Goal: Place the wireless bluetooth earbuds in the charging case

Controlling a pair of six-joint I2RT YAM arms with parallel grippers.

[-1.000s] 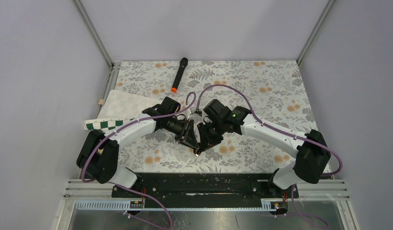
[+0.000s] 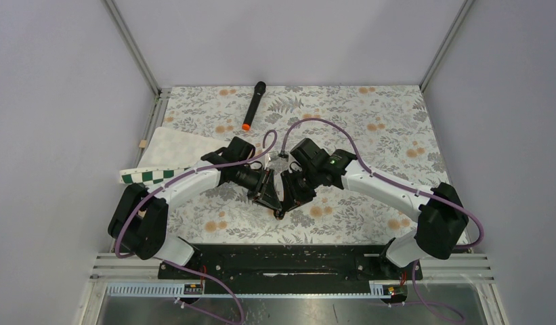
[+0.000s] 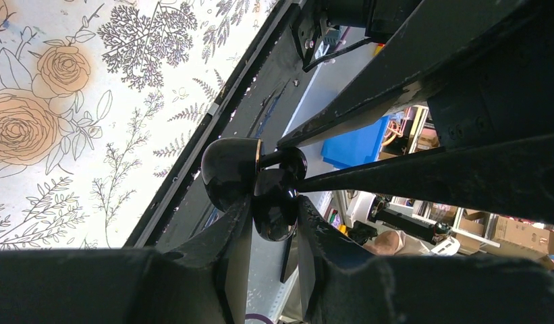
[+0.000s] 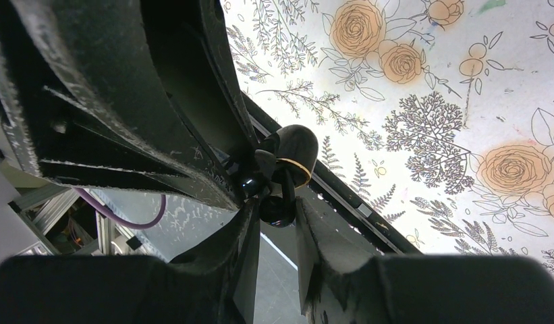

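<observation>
Both grippers meet above the front middle of the floral table in the top view. My left gripper is shut on a glossy black piece of the earbud case (image 3: 228, 172); my right gripper is shut on a small black piece, apparently an earbud (image 4: 277, 210), pressed close against the rounded case body with its gold rim (image 4: 297, 152). The pieces overlap between the fingers, so whether the earbud sits inside the case cannot be told.
A black microphone with an orange end (image 2: 254, 105) lies at the back. A white board with a green-striped edge (image 2: 173, 149) lies at the left. The back right of the table (image 2: 390, 115) is clear. The front table edge lies just under the grippers.
My right gripper has shifted very slightly since a second ago; the left arm and the objects on the table look unchanged.
</observation>
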